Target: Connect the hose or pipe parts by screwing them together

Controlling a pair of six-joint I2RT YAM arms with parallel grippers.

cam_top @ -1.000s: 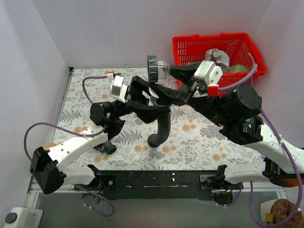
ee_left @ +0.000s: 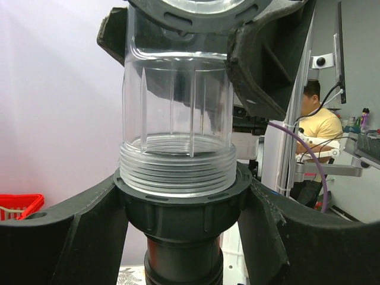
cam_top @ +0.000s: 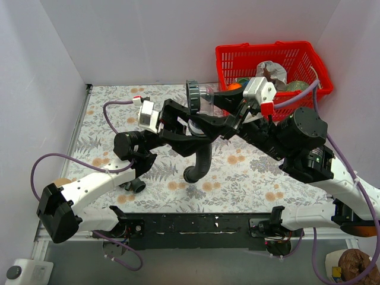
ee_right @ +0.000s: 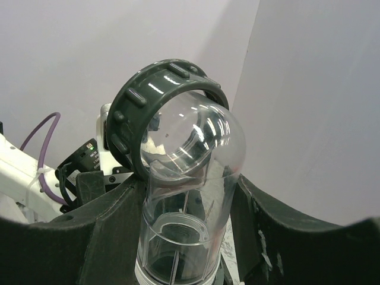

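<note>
A clear plastic elbow fitting (ee_right: 184, 225) with a dark ribbed collar (ee_right: 136, 101) stands upright above a black hose (cam_top: 202, 163) that hangs down and bends. In the left wrist view my left gripper is shut on the hose's black threaded nut (ee_left: 181, 205), directly under the fitting's clear threads. My right gripper holds its fingers around the clear body, higher up; whether they press on it is hard to tell. The fitting's threaded end sits at the nut; how far it is engaged cannot be told.
A red basket (cam_top: 309, 53) with items stands at the back right. More dark fittings (cam_top: 135, 185) lie on the floral mat at the left, under my left arm. The mat to the right of the hose is clear.
Both grippers and the fitting have shifted very slightly in the top view; the hose's lower end has swung a little left.
</note>
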